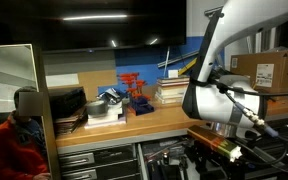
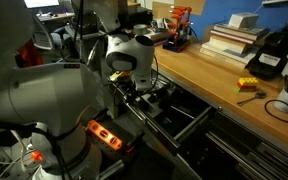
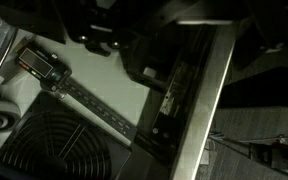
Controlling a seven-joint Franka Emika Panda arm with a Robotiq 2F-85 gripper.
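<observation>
My gripper shows along the top of the wrist view, its dark fingers apart and nothing seen held between them. Below it is an open drawer [image 3: 206,100] with a bright metal front edge. A digital caliper [image 3: 79,92] with a small display lies inside, slanting across the pale drawer floor. Beside the caliper rests a black round grille [image 3: 54,145]. From the second exterior view, the white wrist [image 2: 131,55] of the arm hangs over the drawer, and the fingertips are hard to make out against the dark background.
A wooden worktop [image 2: 214,75] runs behind the drawer, bearing a stack of books [image 2: 234,38] and a red and yellow block [image 2: 247,84]. Closed drawers [image 1: 99,158] are to the left in the first exterior view. Someone in red [image 1: 14,150] sits at far left.
</observation>
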